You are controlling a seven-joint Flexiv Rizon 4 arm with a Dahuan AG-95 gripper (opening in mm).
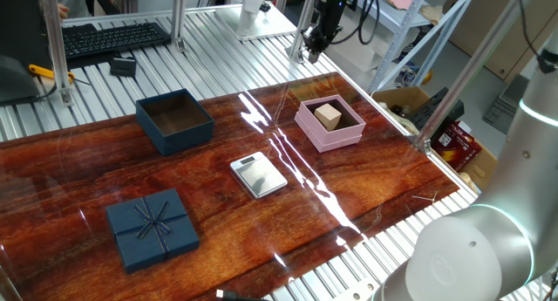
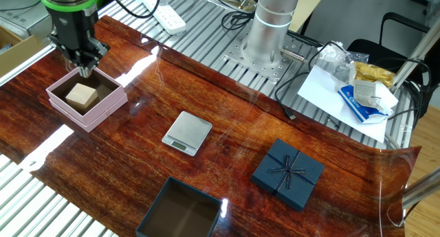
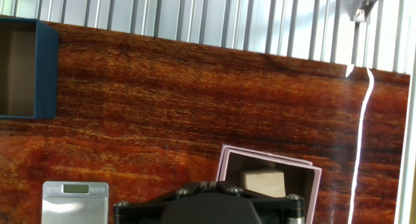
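A pale wooden block (image 2: 81, 96) rests inside the open pink box (image 2: 105, 113). Higher up, clear of both, hangs my gripper (image 2: 85, 72); its fingertips look drawn together, with nothing seen between them. From the wrist, the gripper covers part of the pink box, while the block (image 3: 265, 183) shows just above it. A small silver scale (image 1: 259, 175) lies mid-table. Left of it sit an open dark blue box (image 1: 176, 139), apparently empty, and a dark blue lid or closed box with a bow (image 1: 153, 229).
White paper (image 2: 330, 103) with a blue packet (image 2: 362, 104) and clutter lies near the arm's base (image 2: 260, 57). A keyboard (image 1: 103, 41) stands beyond the wood-patterned surface. Metal posts rise at the table's edges. The wood between the boxes and scale is free.
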